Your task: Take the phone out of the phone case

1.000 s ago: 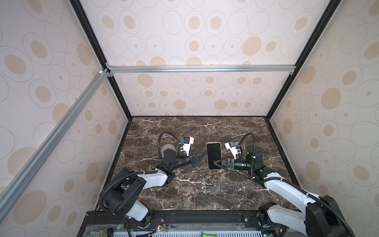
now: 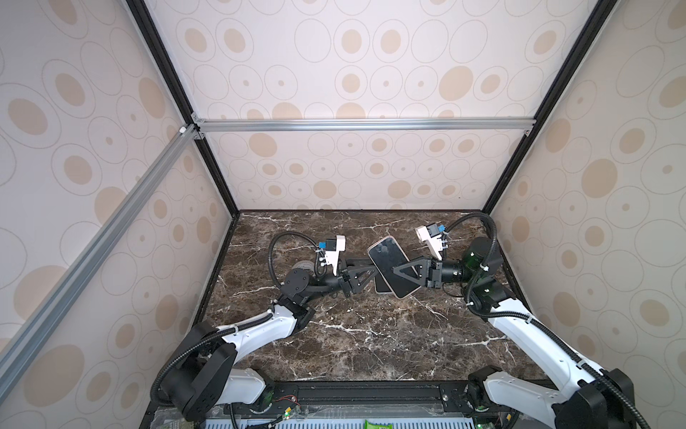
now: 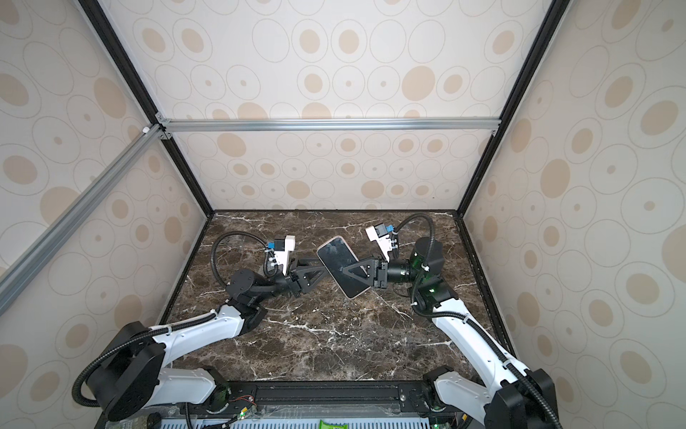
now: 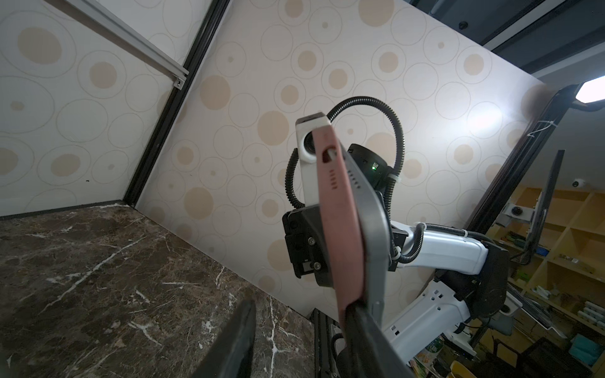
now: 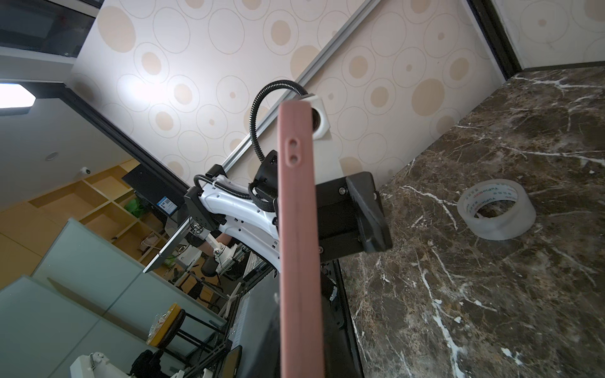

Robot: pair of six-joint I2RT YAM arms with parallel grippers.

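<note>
The phone [image 2: 387, 259] in its pink case [image 5: 297, 226] is raised above the table in my right gripper [image 3: 351, 269], tilted with its top toward the left and screen facing the top cameras. In the left wrist view the pink case [image 4: 334, 208] shows edge-on, with a silvery rim beside it. My left gripper [image 2: 366, 274] stands open at the phone's left side, its blurred fingers at the bottom of the left wrist view, one very close to or touching the case's lower edge.
A roll of clear tape [image 5: 496, 209] lies on the dark marble table [image 2: 336, 343], behind the left arm. The table's front is clear; patterned walls enclose the sides and back.
The right arm has raised the phone and tilted it from upright to slanting. The left gripper has moved slightly in beside it, and the left arm's elbow has shifted toward the front left.
</note>
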